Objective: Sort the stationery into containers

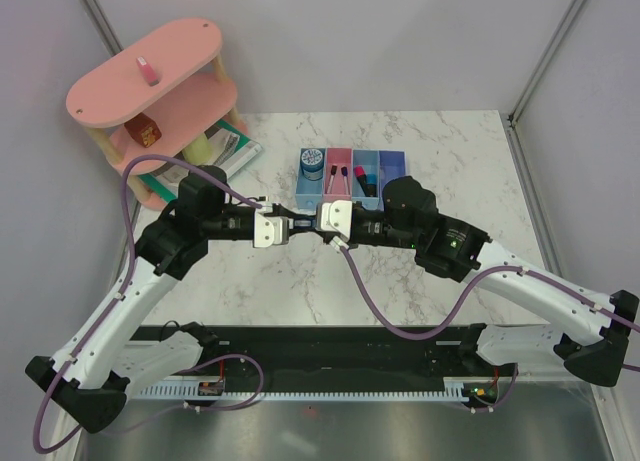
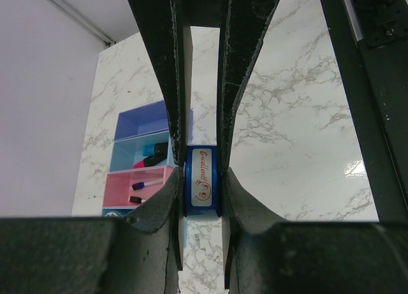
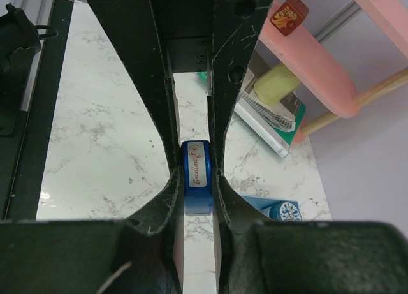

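A small blue item with a white "Excellent" label (image 2: 201, 179) (image 3: 197, 169) is held in mid-air between my two grippers, above the marble table. My right gripper (image 1: 316, 223) is shut on it. My left gripper (image 1: 296, 224) faces it from the other side with its fingers at the item's sides; whether they grip it I cannot tell. Behind them stand the containers: a light blue bin (image 1: 305, 188), a pink bin (image 1: 338, 156), another light blue bin and a dark blue bin (image 1: 392, 167), holding a round tin and several pens or markers.
A pink three-tier shelf (image 1: 120, 66) at the back left carries small items, with books and a yellow cylinder (image 3: 274, 83) below. The table's front half (image 1: 300, 291) and right side are clear.
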